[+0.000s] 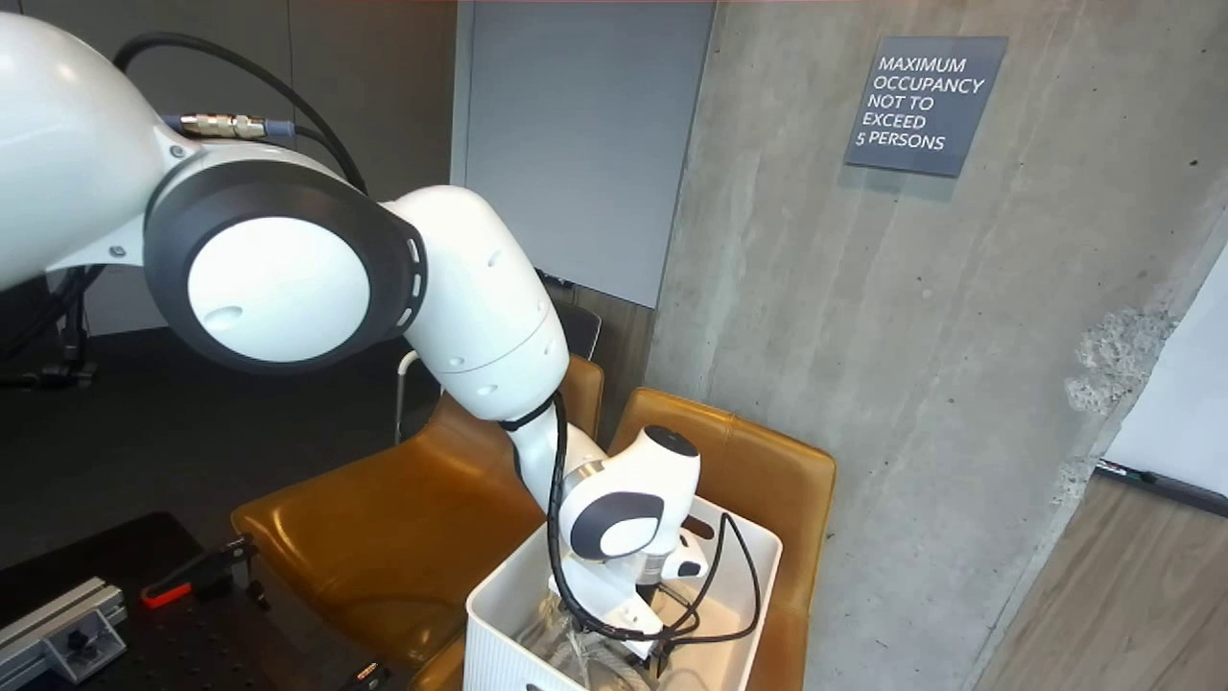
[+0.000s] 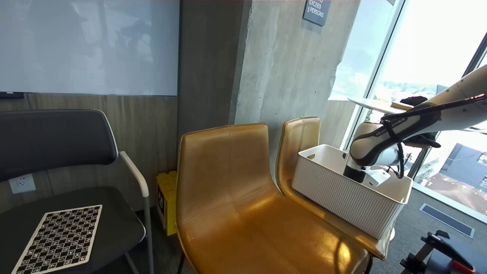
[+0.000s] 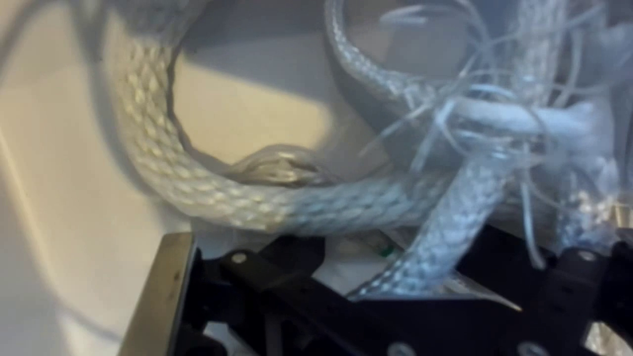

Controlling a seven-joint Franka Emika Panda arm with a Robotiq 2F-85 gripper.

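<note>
In the wrist view, my gripper is part open, its fingers apart. The metal-faced left finger is clear, while the right one is partly hidden at the edge. A pale braided rope loops just beyond the fingers, and one strand runs down between them. Frayed ends tangle at upper right. The white ribbed bin holds the rope, and the gripper is down inside it. In exterior view 1 the rope shows beneath the hand; the fingertips are hidden there.
The bin rests on a tan chair beside another tan chair. A concrete wall rises behind. The bin's walls surround the hand closely. A black cable loops from the wrist over the bin. A dark table stands at lower left.
</note>
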